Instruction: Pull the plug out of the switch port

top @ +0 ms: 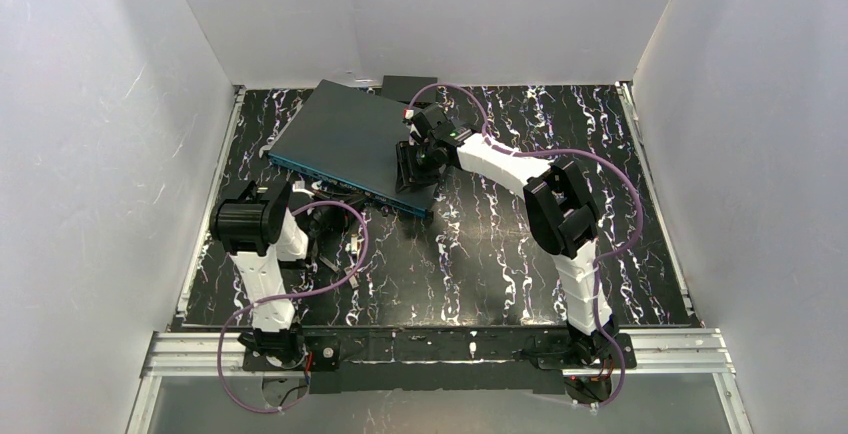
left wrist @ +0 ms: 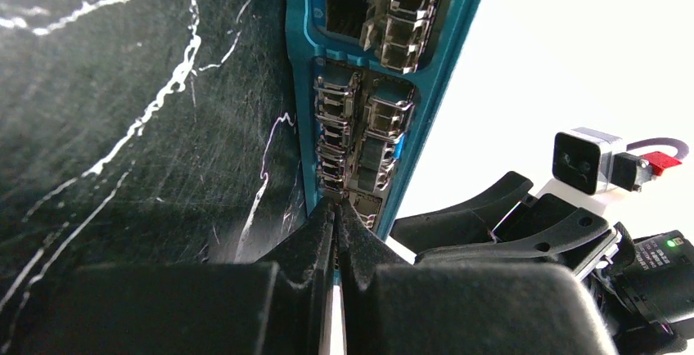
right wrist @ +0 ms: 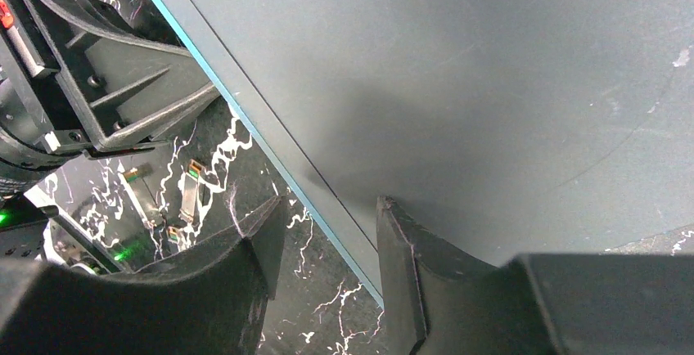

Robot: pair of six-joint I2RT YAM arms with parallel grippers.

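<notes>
The switch (top: 345, 134), a flat dark box with a teal front edge, lies angled at the back left of the table. In the left wrist view its teal front face (left wrist: 299, 85) shows metal port cages (left wrist: 335, 118). A small blue spot (left wrist: 398, 144) shows in one cage; I cannot make out which part is the plug. My left gripper is shut at the lower ports, nothing visible between its tips, which hide the ports behind them. My right gripper is at the switch's front right corner, its fingers apart on either side of the teal edge; contact is partly hidden.
Several small loose modules (right wrist: 190, 190) lie on the marbled table in front of the switch, near the left arm. A dark flat piece (top: 410, 88) sits behind the switch. Purple cables (top: 320, 292) run along both arms. The table's right and middle front are clear.
</notes>
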